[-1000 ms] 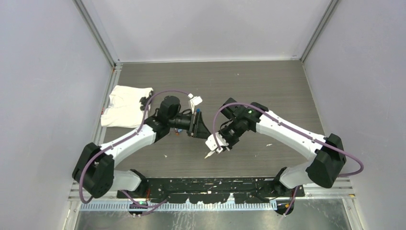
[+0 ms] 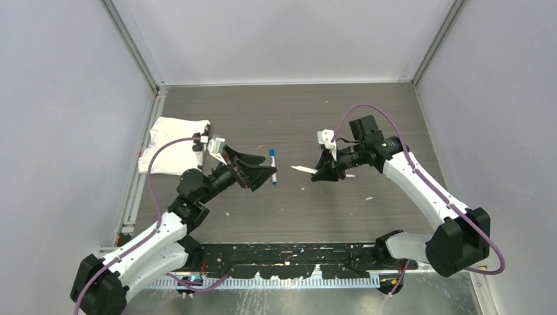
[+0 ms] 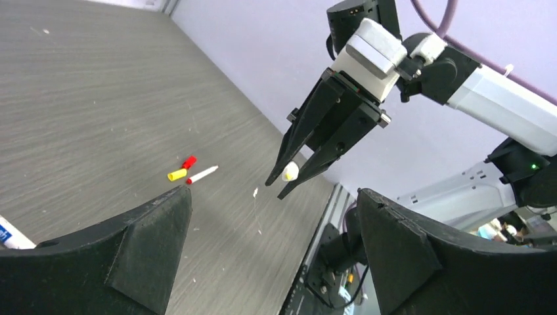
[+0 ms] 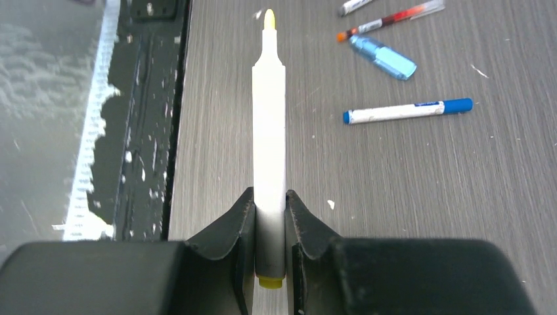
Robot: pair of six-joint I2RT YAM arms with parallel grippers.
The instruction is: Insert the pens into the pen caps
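My right gripper is shut on the white barrel of an uncapped yellow marker [image 4: 268, 118], its yellow tip exposed and pointing away from the fingers. In the top view this marker [image 2: 303, 169] points left, toward my left gripper [image 2: 268, 178]. That left gripper stands open, with nothing between its wide-spread fingers [image 3: 141, 252]. A capped blue marker [image 4: 407, 113] lies on the table. On the table in the left wrist view are a yellow cap [image 3: 177, 174], a red cap [image 3: 189, 161] and a small red-and-white pen-like piece [image 3: 202, 174].
A light-blue translucent piece [image 4: 384, 58] and a red pen with an orange end [image 4: 394, 21] lie close together. A white cloth [image 2: 172, 141] lies near the table's left edge. Much of the table [image 2: 295, 111] toward the back is clear.
My grippers have moved apart: the left one leftward, the right one rightward and toward the back, still carrying the marker. The blue marker is now more exposed in the top view.
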